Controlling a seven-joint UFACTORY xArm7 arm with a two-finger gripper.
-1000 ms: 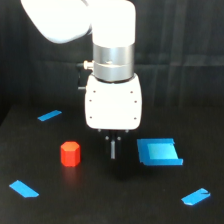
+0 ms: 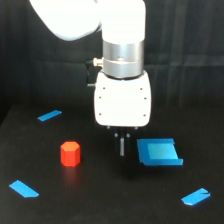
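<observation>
A small red block (image 2: 70, 154) with a hexagonal outline rests on the black table, left of the arm. To the right lies a flat blue square (image 2: 160, 150), its lighter inner area bordered by darker blue. Between the two, my gripper (image 2: 122, 146) points downward below the white hand, nearer to the blue square than to the red block. Its fingers are small and dark against the table, so how the fingers stand is not clear. No object shows at the fingertips.
Blue tape strips mark the table at the back left (image 2: 50, 115), front left (image 2: 23, 189) and front right (image 2: 196, 197). The front middle of the table is clear. A dark curtain (image 2: 190, 60) hangs behind.
The arm and gripper have shifted a little to the right, toward the blue square, and slightly up in the picture. The red block and blue square have not moved.
</observation>
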